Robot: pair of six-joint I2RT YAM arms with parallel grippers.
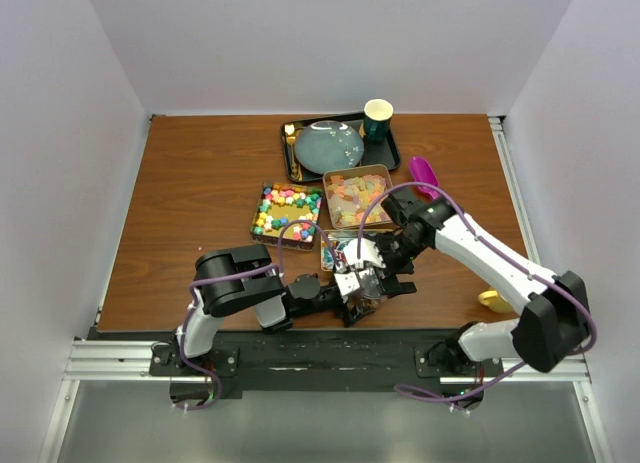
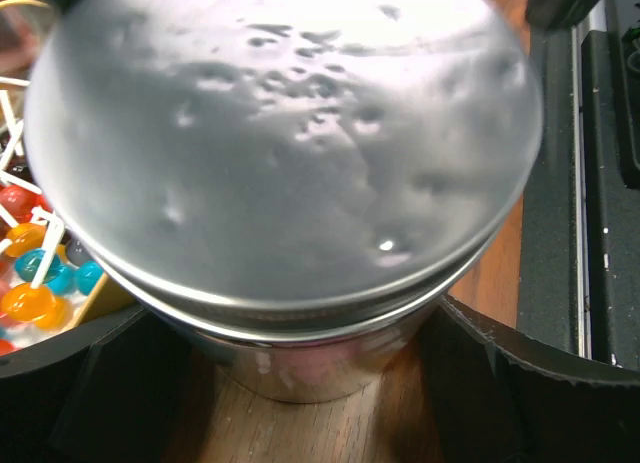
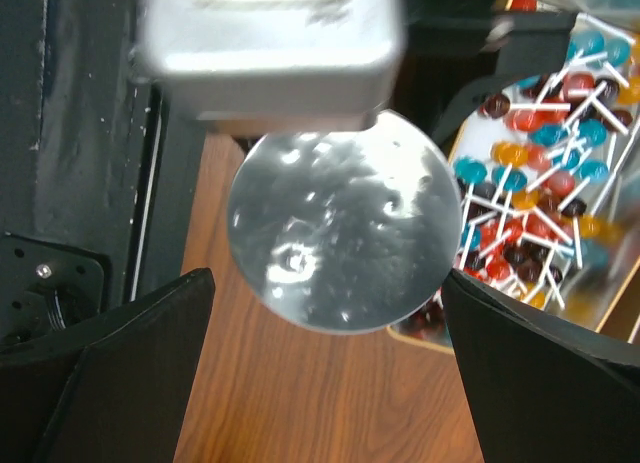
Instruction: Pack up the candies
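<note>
A clear jar with a round silver lid stands near the table's front edge. In the left wrist view, my left gripper is open around it, one finger on each side; whether they touch the glass I cannot tell. My right gripper is over the jar, its fingers wide apart, the lid appearing beyond them in the right wrist view. Lollipops fill a box beside the jar, mostly covered by the right arm from above. Flower-shaped candies and gummies sit in two more boxes.
Behind the boxes is a black tray bearing a grey plate and a dark green cup. A magenta scoop lies to its right, and a yellow object at front right. The table's left side is clear.
</note>
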